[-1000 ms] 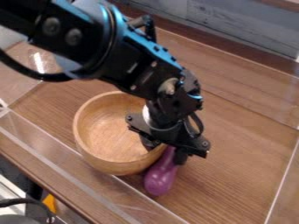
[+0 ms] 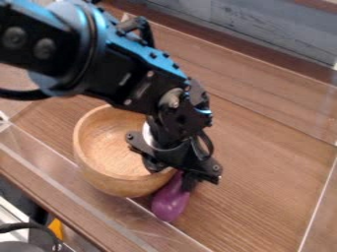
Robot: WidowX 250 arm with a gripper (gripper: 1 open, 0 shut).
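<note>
My gripper (image 2: 184, 172) hangs low over the right side of a wooden bowl (image 2: 108, 148). Its fingertips are around the upper end of a purple eggplant-like object (image 2: 170, 203), which lies beside the bowl toward the front. The black arm body covers that upper end, so whether the fingers are closed on it is unclear. Something white inside the bowl is mostly hidden behind the gripper.
The wooden tabletop (image 2: 263, 177) is clear to the right and behind. A wall or raised edge runs along the back right. Cables and a yellow item lie off the table at the lower left.
The arm and gripper have shifted left. The bowl has moved slightly left, and the purple object also sits a little further left, partly more covered by the gripper.
</note>
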